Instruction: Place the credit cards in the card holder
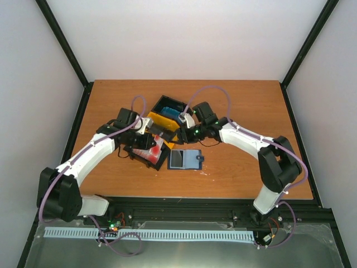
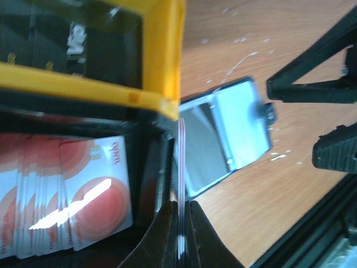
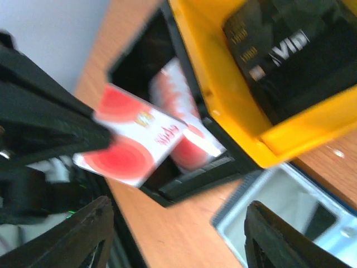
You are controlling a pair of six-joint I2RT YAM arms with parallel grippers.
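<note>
My left gripper is shut on a credit card, seen edge-on; in the right wrist view this red-and-white card (image 3: 134,139) hangs beside a black box. More cards (image 2: 92,204) lie inside that box. The card holder (image 2: 240,125), a blue-grey folder, lies open on the wood table, beyond the held card in the left wrist view and below the right gripper in its own view. The right gripper is part open, with nothing visible between its fingers, and sits right of the left gripper.
A yellow box (image 3: 262,142) with black contents adjoins the card box. Another black box (image 1: 167,103) with blue contents stands behind. The table (image 1: 245,100) is clear at the back right and along both sides.
</note>
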